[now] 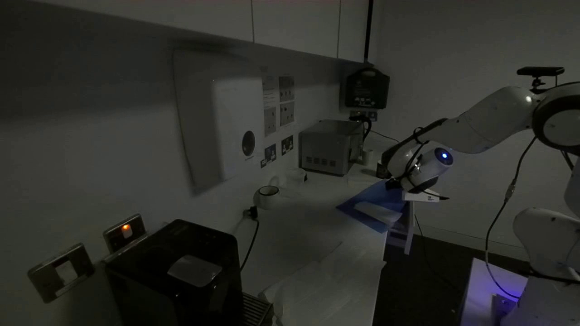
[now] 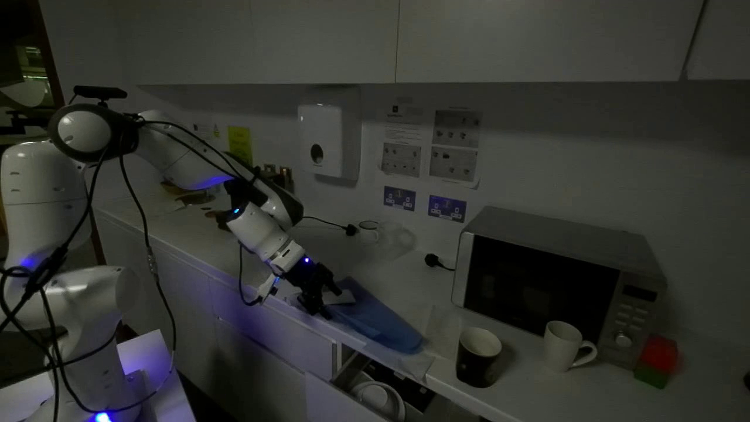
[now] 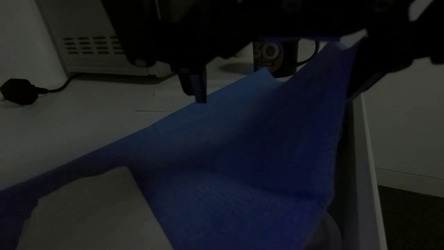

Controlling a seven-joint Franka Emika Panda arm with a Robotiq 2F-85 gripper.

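A blue cloth (image 2: 379,320) lies over the counter's front edge, with a white folded sheet (image 1: 379,212) on top of it. My gripper (image 2: 324,298) is at the cloth's edge, beside the sheet. In the wrist view the fingers of my gripper stand wide open. The left finger (image 3: 198,87) shows in front of the cloth. Blue cloth (image 3: 249,137) rises to a raised corner close against the right finger; darkness hides whether they touch.
Below the cloth a drawer (image 2: 365,383) is pulled out, with white dishes inside. A dark mug (image 2: 478,357), a white mug (image 2: 563,346) and a microwave (image 2: 555,274) stand to the right. Behind the cloth, the counter (image 1: 304,228) has free room.
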